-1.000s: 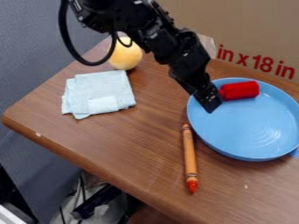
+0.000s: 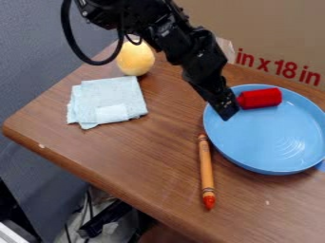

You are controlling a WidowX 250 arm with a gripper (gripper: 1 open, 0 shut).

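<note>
The black arm reaches down from the top, its gripper (image 2: pixel 226 106) hanging over the left rim of a blue plate (image 2: pixel 267 142). Just right of the gripper, a red cylindrical object (image 2: pixel 263 98) lies on the plate's back part. I cannot tell whether the fingers are open or shut. An orange crayon (image 2: pixel 206 176) with a red tip lies on the wooden table (image 2: pixel 121 166), beside the plate's left side.
A folded pale cloth (image 2: pixel 105 101) lies at the left, with a yellow round object (image 2: pixel 135 61) behind it, partly behind the arm. A cardboard box (image 2: pixel 279 43) stands at the back right. The table's front left is clear.
The arm is close to its position of a second ago. The objects look unmoved.
</note>
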